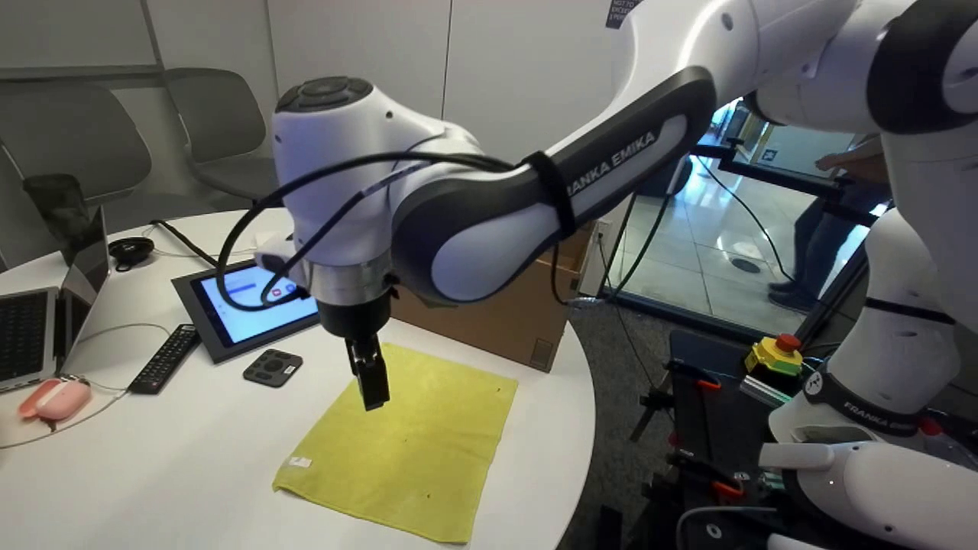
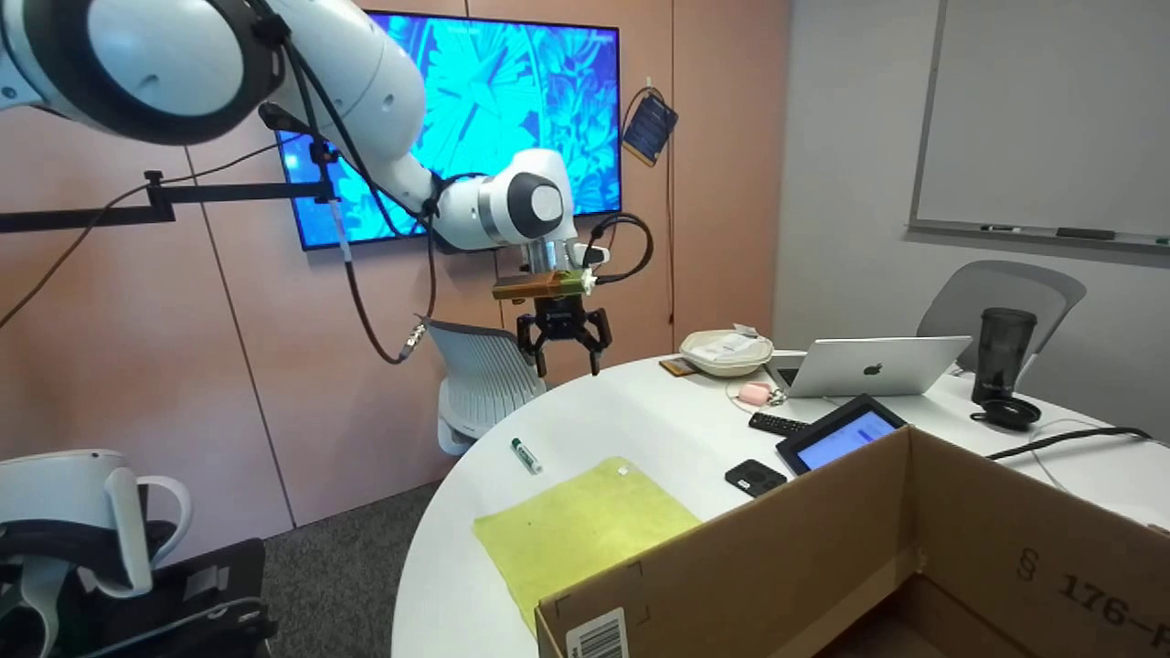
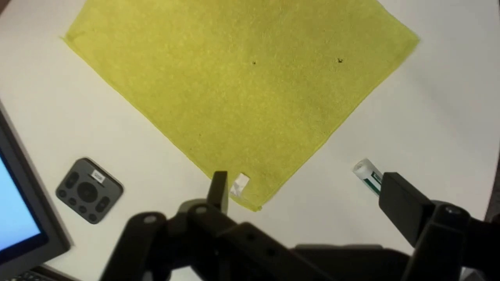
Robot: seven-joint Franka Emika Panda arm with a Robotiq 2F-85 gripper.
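A yellow cloth (image 1: 422, 440) lies spread flat on the white round table (image 2: 461, 581), a small white tag at one corner. My gripper (image 2: 567, 367) hangs open well above the table, with nothing between its fingers. In the wrist view its black finger pads (image 3: 405, 206) stand wide apart, and the cloth (image 3: 243, 93) fills the upper middle. A white and green marker (image 3: 368, 175) lies on the table beside the cloth, partly hidden by the right finger. The same marker (image 2: 526, 455) shows whole in exterior view 2.
An open cardboard box (image 2: 746, 548) stands on the table next to the cloth. Nearby are a tablet (image 1: 257, 298), a small black remote (image 3: 89, 190), a long remote (image 1: 165, 359) and a laptop (image 2: 877, 367). Bare table surrounds the marker.
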